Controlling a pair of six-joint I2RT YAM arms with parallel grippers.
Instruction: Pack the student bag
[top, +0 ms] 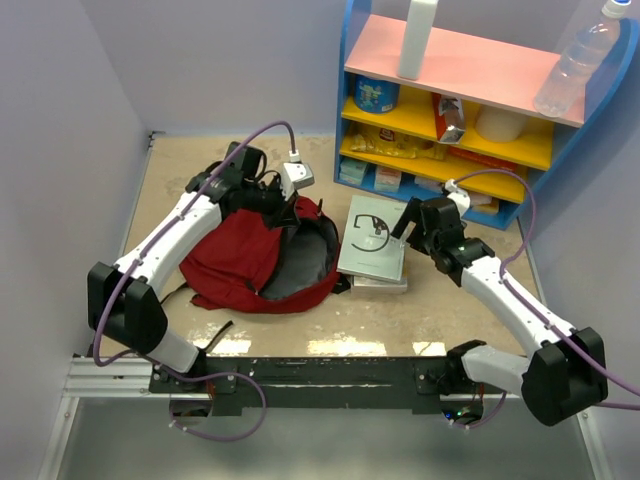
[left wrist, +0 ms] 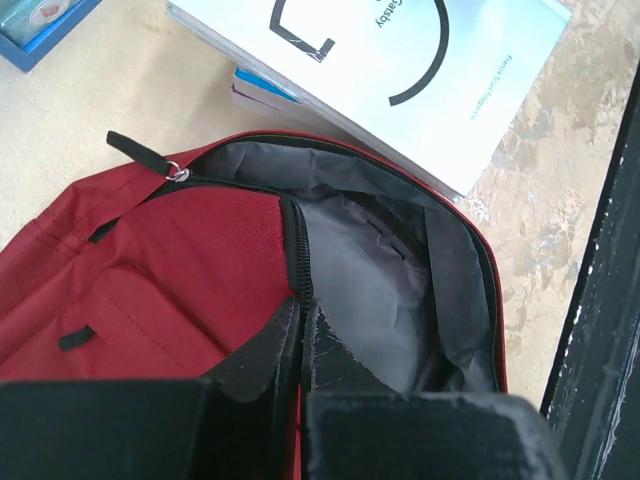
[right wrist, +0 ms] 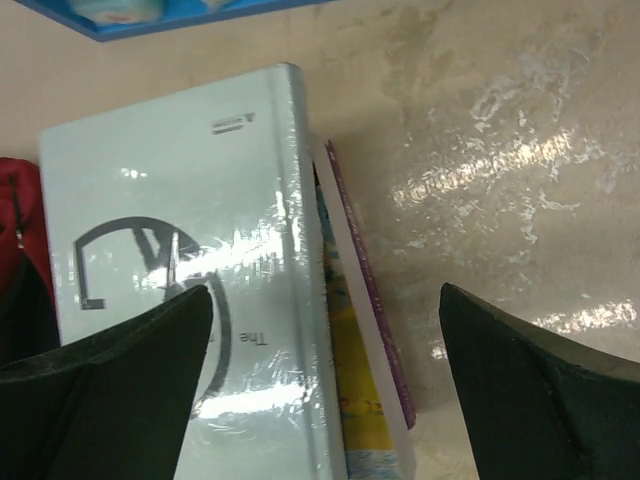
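Observation:
The red backpack [top: 225, 270] lies open on the floor, its grey inside showing. My left gripper is shut on the bag's upper zippered edge. A stack of books [top: 372, 240] lies just right of the bag, a pale hardcover [left wrist: 390, 70] on top of others. My right gripper [top: 415, 220] is open over that stack; in the right wrist view its fingers [right wrist: 135, 400] straddle the right side of the top book [right wrist: 180, 220] and a thinner book beside it, apparently above them.
The blue shelf unit [top: 350, 110] with yellow boards and assorted items stands at the back right. A water bottle [top: 580, 60] is on its top. Bare floor lies right of the books.

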